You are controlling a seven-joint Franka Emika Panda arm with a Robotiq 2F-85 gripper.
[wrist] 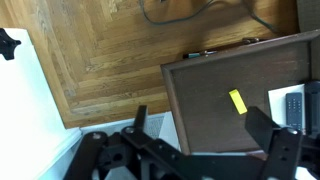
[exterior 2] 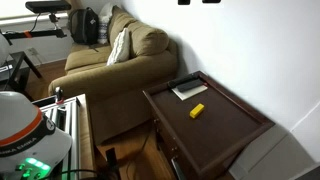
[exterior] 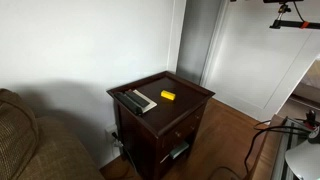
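Note:
A small yellow block (exterior: 168,95) lies on the dark wooden nightstand (exterior: 183,88), near the middle of its top. In the wrist view the same yellow block (wrist: 238,101) shows below my gripper, just beyond the right finger (wrist: 262,128). The fingers stand wide apart with nothing between them, high above the nightstand. At the back of the top lie a white flat item (exterior 2: 187,91) and a black oblong object (exterior 2: 185,79). From above, a dark remote-like thing (wrist: 294,108) rests on the white item.
The nightstand has a raised rim (wrist: 175,100). A brown couch (exterior 2: 147,37) and white wall are close by. Cables (exterior: 255,140) run over the wooden floor. My arm's base (exterior 2: 30,140) stands on a separate table. The front half of the nightstand top is bare.

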